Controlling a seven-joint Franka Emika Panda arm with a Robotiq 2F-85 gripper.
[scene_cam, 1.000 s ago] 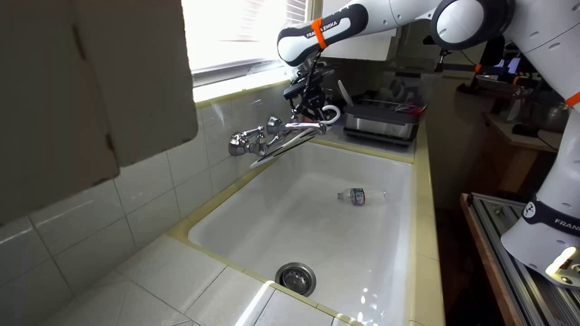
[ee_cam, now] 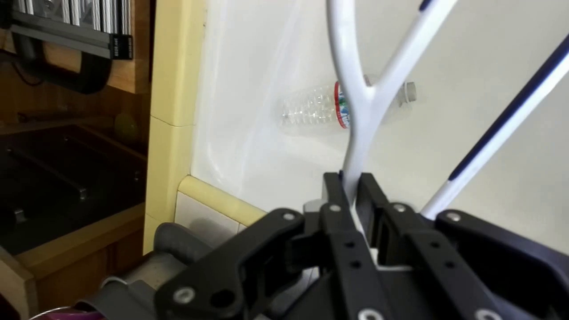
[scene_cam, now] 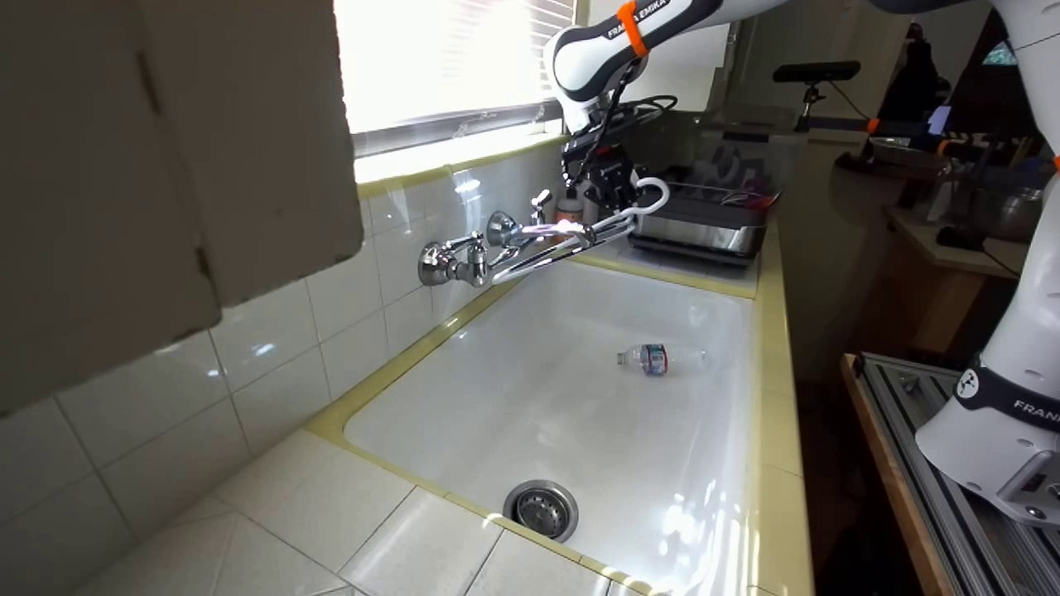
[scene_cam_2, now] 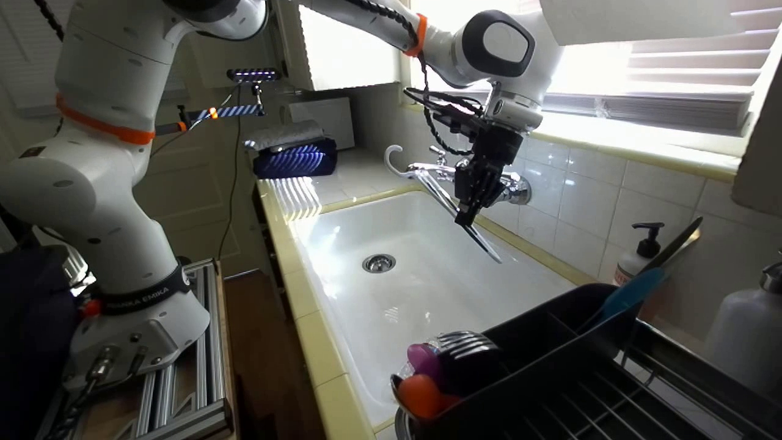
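Observation:
A white clothes hanger is clamped by one arm, beside its neck, between the black fingers of my gripper, which is shut on it. Its arms fork away over the sink in the wrist view. In exterior view 1 the curved hook sticks out to the right of the gripper, near the faucet spout. Exterior view 2 shows the gripper above the sink, with a hanger arm slanting down past the fingers. A clear plastic bottle lies on its side in the white sink, below and apart from the hanger.
The chrome faucet juts from the tiled wall close to the hanger. A black dish rack with utensils stands at the sink's end. Yellow tile edging borders the basin; most of the basin is clear.
In exterior view 1 my gripper and the hanger have shifted right and slightly up, and the hook now reaches farther past the spout. The bottle lies where it was.

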